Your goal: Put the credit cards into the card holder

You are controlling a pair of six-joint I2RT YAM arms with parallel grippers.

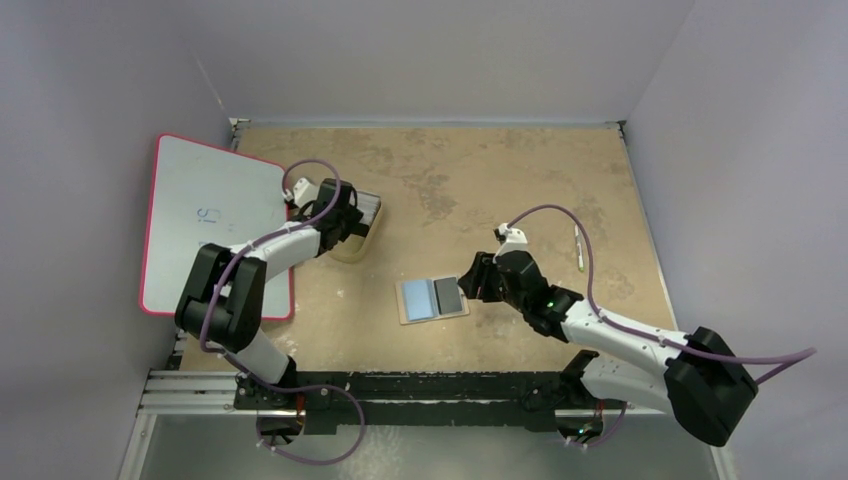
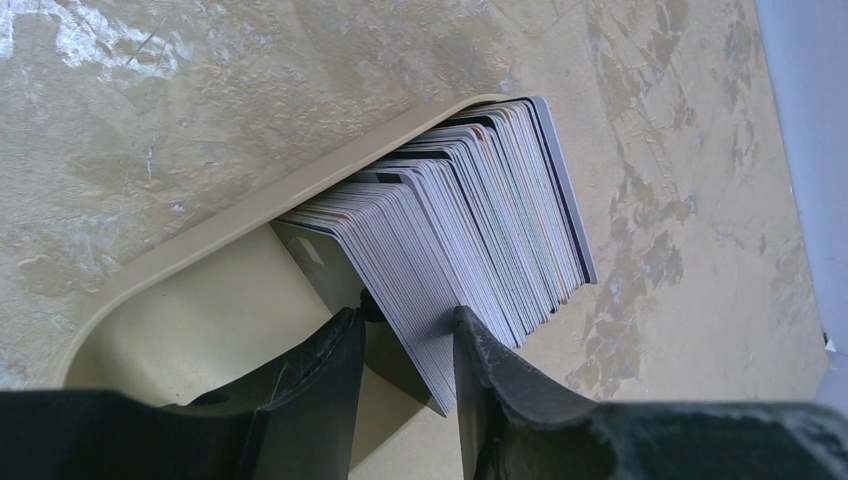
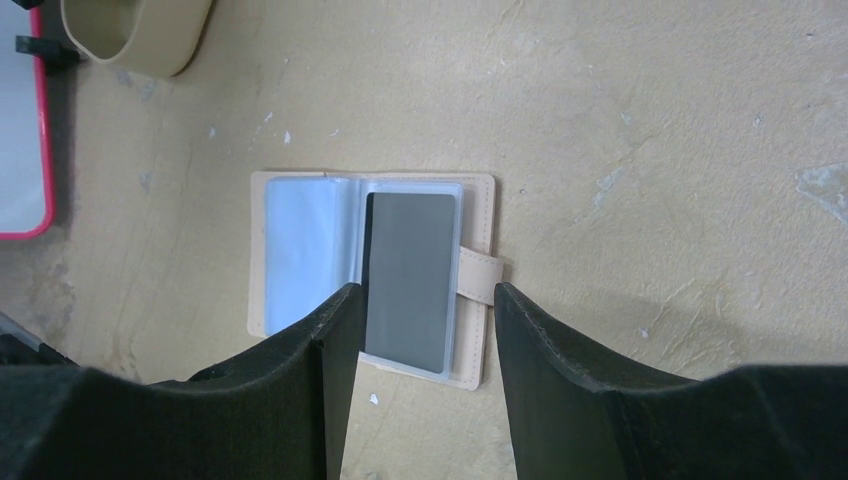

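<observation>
A dense row of cards (image 2: pixel 440 230) stands on edge in a beige tray (image 2: pixel 190 232), with the nearest card's dark face showing in the left wrist view. My left gripper is over the near end of that row, its fingers apart. One fingertip is by the front card's face and the other over the card edges; contact cannot be made out. The card holder (image 3: pixel 468 350) lies unfolded, with a blue panel on one side and a dark grey pocket (image 3: pixel 410 280) on the other. Over it, my right gripper is open and empty.
At the left, a whiteboard (image 1: pixel 205 180) with a red rim lies partly under my left arm. A thin pen (image 1: pixel 579 248) is near the right edge of the table. Bare tabletop (image 1: pixel 460 170) separates the tray from the right side.
</observation>
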